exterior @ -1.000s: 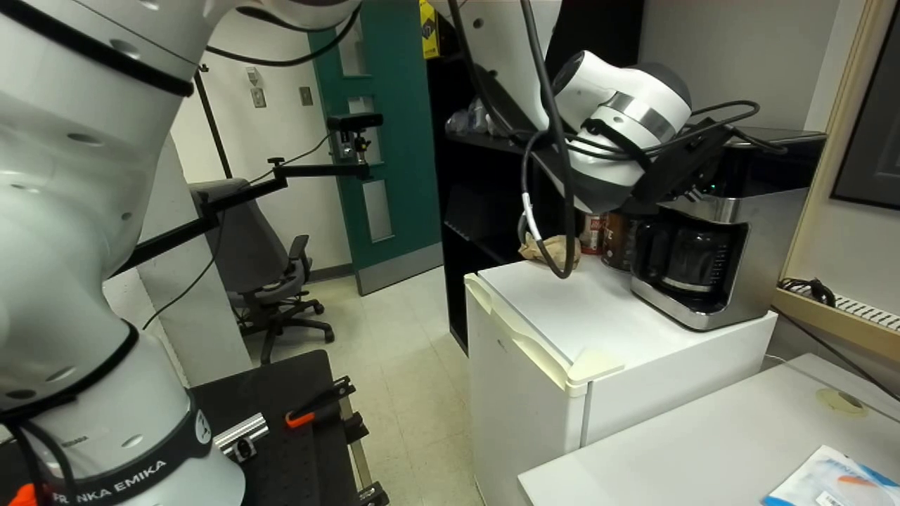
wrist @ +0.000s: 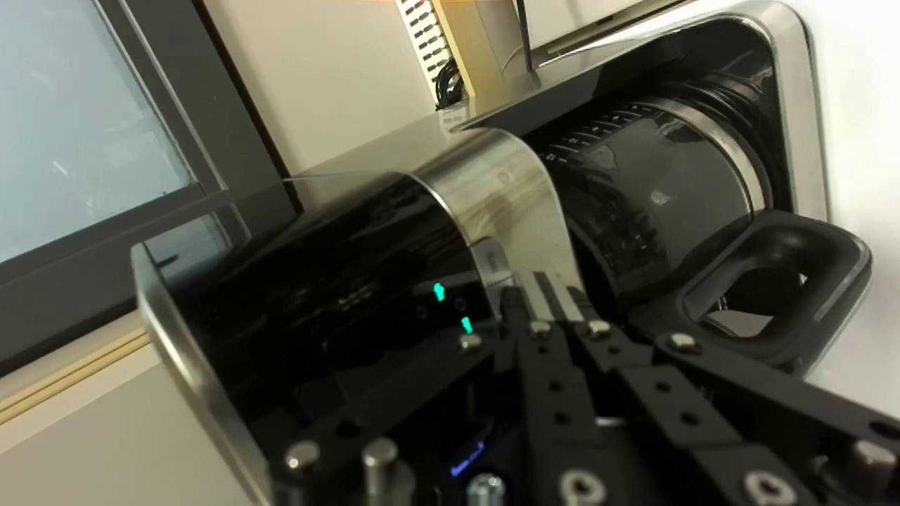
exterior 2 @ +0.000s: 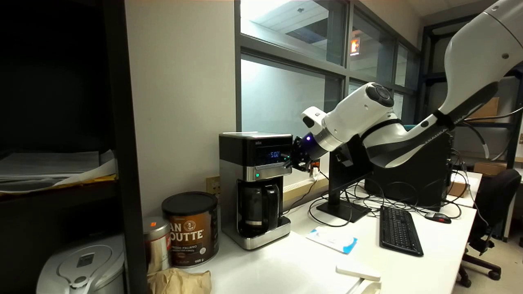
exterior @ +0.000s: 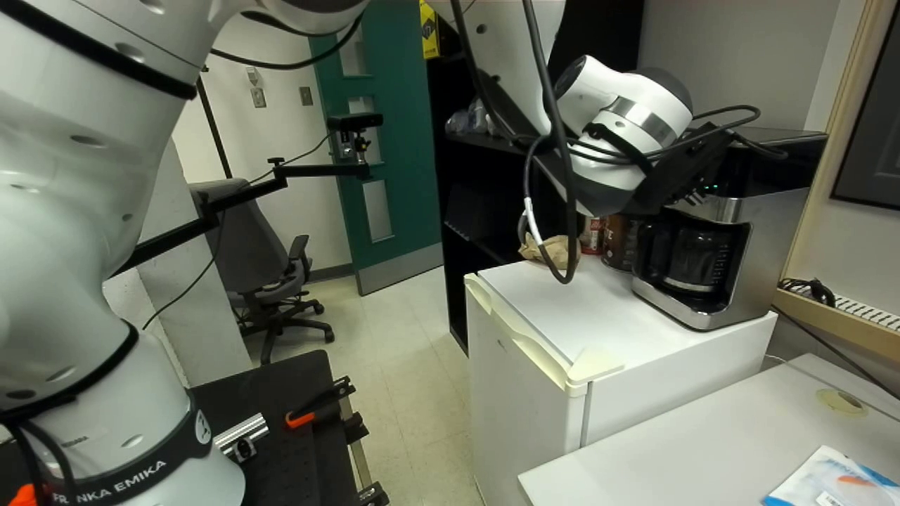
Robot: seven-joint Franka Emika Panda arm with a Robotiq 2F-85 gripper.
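The steel and black coffee maker stands on the white fridge top, its clock display and a green light lit. Its glass carafe sits inside, the black handle facing outward. My gripper is shut with nothing visible between its fingers. In the wrist view the fingertips overlap the lower edge of the black control panel, beside the steel band. Whether they touch the panel cannot be told. From the other side, the gripper is at the right end of the panel.
A brown coffee can and a crumpled paper bag stand left of the machine. Right of it are a monitor, cables and a keyboard. The front of the fridge top is clear.
The wrist and gripper have shifted slightly down in exterior view 1, still at the coffee maker's front. The coffee maker appears almost unmoved.
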